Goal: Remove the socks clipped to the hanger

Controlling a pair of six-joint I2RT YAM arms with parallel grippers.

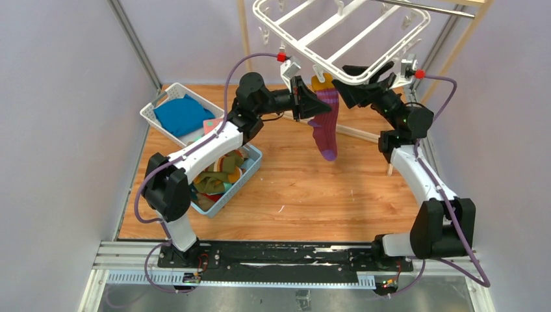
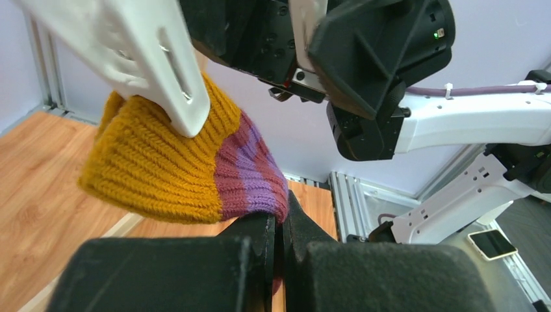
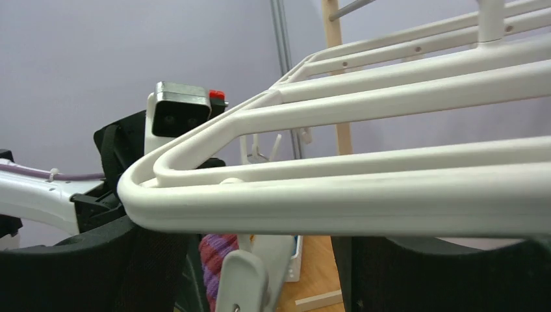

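Note:
A purple-striped sock [image 1: 329,133] with a mustard cuff [image 2: 149,162] hangs from a white clip [image 2: 185,97] on the hanger [image 1: 312,39]. My left gripper [image 1: 315,109] is shut on the sock, just below the cuff. My right gripper [image 1: 351,84] is open beside the clip at the hanger's corner; in the right wrist view its fingers flank the white clip [image 3: 242,283], with part of the sock behind, apparently not held by it.
A white basket [image 1: 149,114] with blue cloth and a light-blue basket [image 1: 221,201] of clothing sit on the left. The front middle of the wooden table [image 1: 305,201] is clear. Wooden stand bars lie behind the sock.

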